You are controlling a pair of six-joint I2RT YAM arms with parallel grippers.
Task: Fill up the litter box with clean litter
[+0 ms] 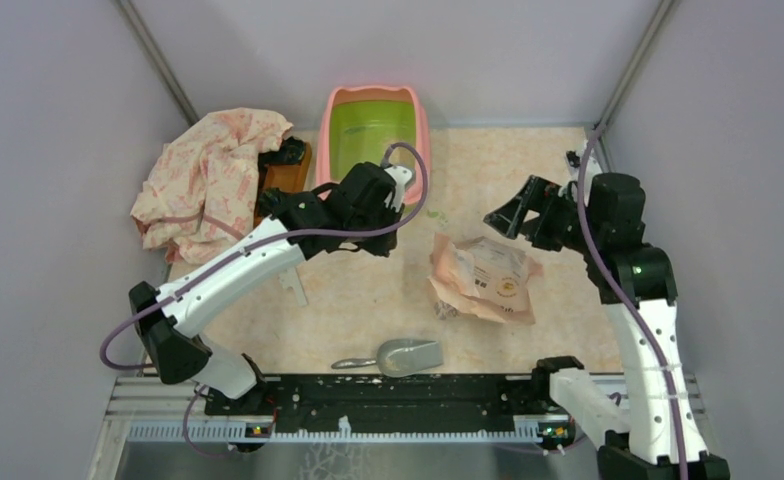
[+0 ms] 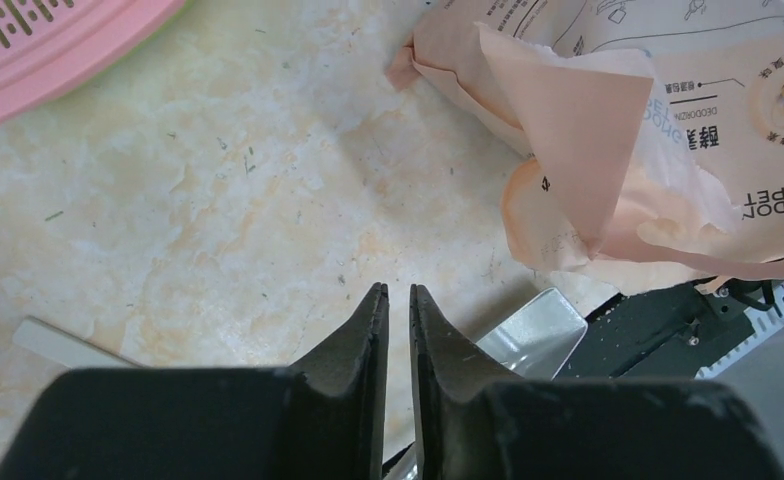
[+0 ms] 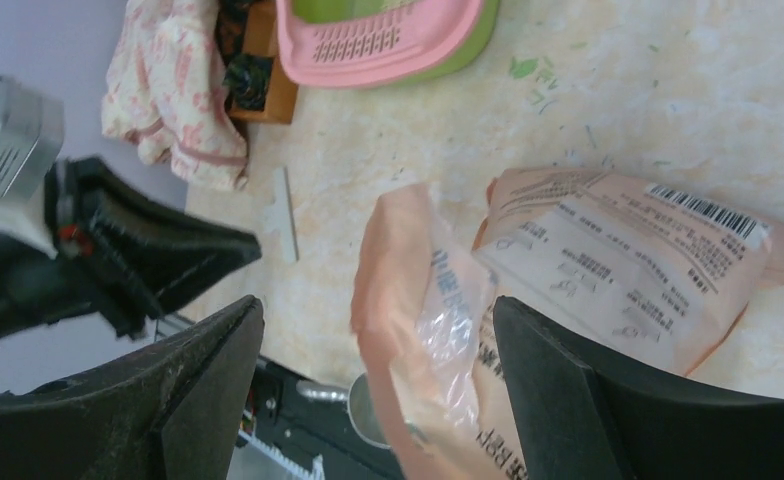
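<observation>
The pink-rimmed green litter box (image 1: 371, 135) stands at the back. The torn paper litter bag (image 1: 488, 280) lies crumpled on the table's right side. A metal scoop (image 1: 408, 357) lies at the front edge; in the left wrist view the scoop (image 2: 533, 330) is partly behind my fingers. My left gripper hangs over the table left of the bag, fingertips slightly apart, nothing visible between them. My right gripper stands open above the bag, holding nothing.
A patterned cloth (image 1: 208, 180) and a wooden tray (image 1: 283, 185) with dark items sit at the left. A small pale strip (image 1: 293, 290) lies left of centre. The back right table is clear.
</observation>
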